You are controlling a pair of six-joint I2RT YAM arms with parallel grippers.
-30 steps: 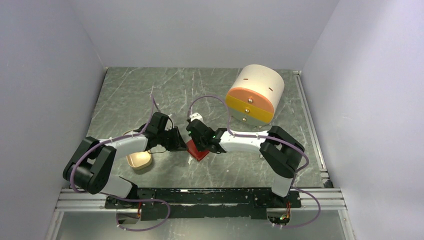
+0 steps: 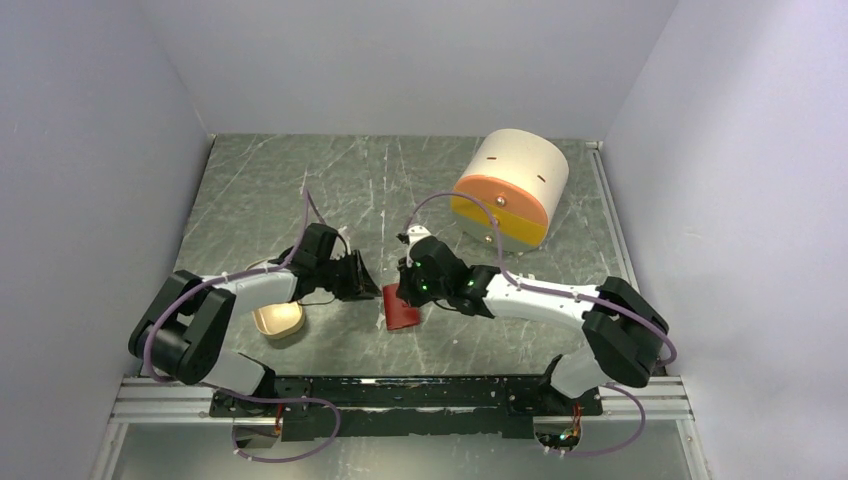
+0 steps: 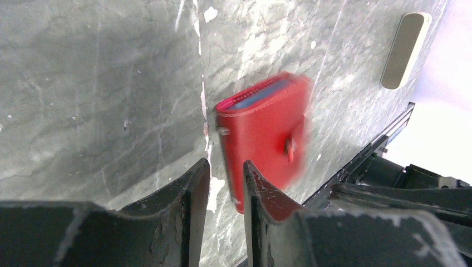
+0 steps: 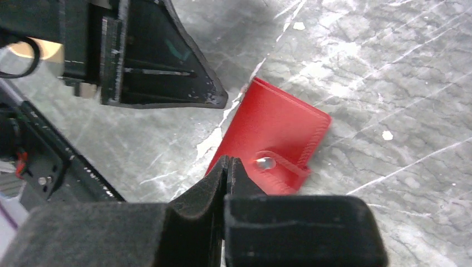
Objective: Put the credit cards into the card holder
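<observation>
The red card holder (image 2: 402, 312) rests on the marble table between the two arms. In the left wrist view the holder (image 3: 261, 133) appears blurred, its top edge parted a little, with something blue inside. My left gripper has a gap between its fingers, with nothing in it; the holder stands just beyond. In the right wrist view my right gripper is shut with nothing between its fingers, over the holder's lower part. The strap with its silver snap (image 4: 266, 162) lies outside those fingers; whether it is fastened I cannot tell. No loose cards are visible.
A beige bowl (image 2: 280, 320) sits near the left arm. At the back right stands a large cream drum (image 2: 515, 180) with coloured drawers. My left fingertips hover close to the holder's left edge in the right wrist view. The back left of the table is clear.
The right gripper has moved to the right. The holder has turned and shifted slightly toward the front. My left arm has barely moved.
</observation>
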